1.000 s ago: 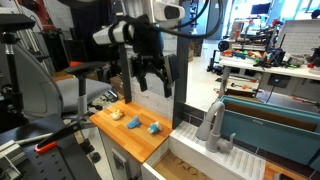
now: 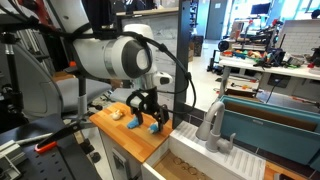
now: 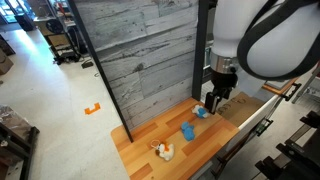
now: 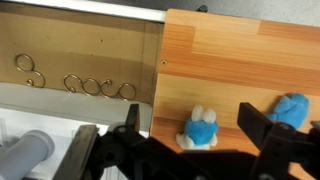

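My gripper points down over the wooden top, its dark fingers wide apart with nothing held. Between and below them in the wrist view lies a small blue-and-white toy [image 4: 200,130]. From the side, the gripper [image 2: 153,114] is just above this blue toy [image 2: 155,128]; whether they touch cannot be told. A second blue toy [image 4: 290,108] lies beyond the right finger, and also shows as a blue piece [image 3: 187,130] in exterior view 2. Farther along the boards is a white-and-orange toy [image 3: 164,150].
An open drawer [image 4: 80,55] with several metal rings adjoins the wooden top [image 3: 150,133]. A grey faucet [image 2: 210,130] rises beside the drawer. A grey plank wall [image 3: 140,60] stands behind the wooden top.
The arm has come down from well above the wooden top, bringing the gripper low over the nearer blue toy. The toys have not visibly moved.
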